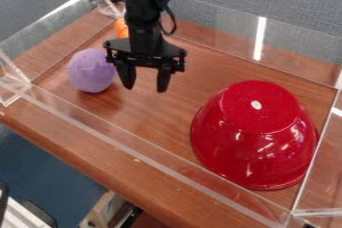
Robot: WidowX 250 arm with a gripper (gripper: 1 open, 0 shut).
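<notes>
The black gripper (144, 70) hangs low over the wooden tray floor, its two fingers apart with nothing between them. Just left of it rests a purple ball (91, 71), close to the left finger. An orange object (120, 28) lies behind the gripper, mostly hidden by it. A large red bowl (253, 132) lies upside down on the right side.
Clear low walls (259, 39) enclose the wooden surface (147, 127). The middle of the surface, in front of the gripper and left of the bowl, is free. A blue object stands at the back left corner.
</notes>
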